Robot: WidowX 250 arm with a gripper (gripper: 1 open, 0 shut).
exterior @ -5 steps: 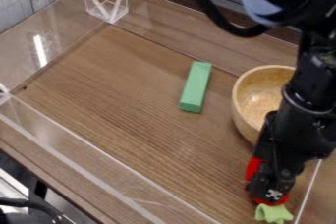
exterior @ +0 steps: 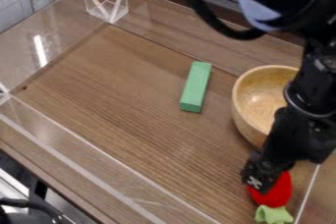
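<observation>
A red object (exterior: 270, 193) with a pale green leafy top (exterior: 272, 214) lies at the lower right of the table, like a strawberry. My black gripper (exterior: 266, 169) is low over its upper part, partly covering it. The detail of its fingertips is dark and partly merged with the arm, though they appear apart around the red object's top. A tan bowl (exterior: 249, 93) stands behind the gripper, partly hidden by the arm.
A green block (exterior: 196, 86) lies left of the bowl. A clear wire-like holder (exterior: 108, 2) stands at the back left. The left and middle of the wooden table (exterior: 98, 110) are otherwise clear.
The gripper has risen slightly from its lower position, uncovering more of the red object and its green top.
</observation>
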